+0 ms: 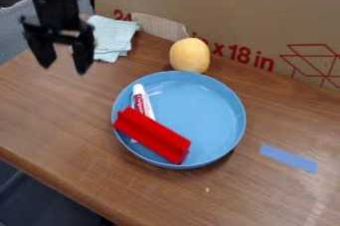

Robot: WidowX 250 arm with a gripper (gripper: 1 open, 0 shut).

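The black gripper hangs blurred over the upper left of the table, its fingers pointing down and apart, with nothing visible between them. A blue plate holds a white tube and a red object lying across its left side. A yellow rounded object sits behind the plate, and a light blue cloth lies right of the gripper.
A cardboard box wall runs along the back. A blue strip lies at the right. The wooden table is clear at the left and front, down to its front-left edge.
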